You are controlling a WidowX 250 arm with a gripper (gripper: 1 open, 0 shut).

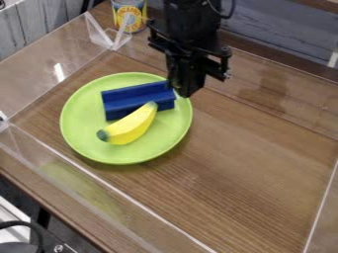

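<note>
A green plate (93,138) sits on the wooden table at the left. On it lie a yellow banana (126,125) and a dark blue bar-shaped block (129,97), the banana in front of the block. The black gripper (183,81) hangs just above the block's right end at the plate's back right rim, its tips close together; whether it touches the block I cannot tell.
A can (128,16) with a blue and yellow label stands at the back left. The wooden table (251,168) is bare to the right and front. Raised edges border it, and a black cable lies at the bottom left.
</note>
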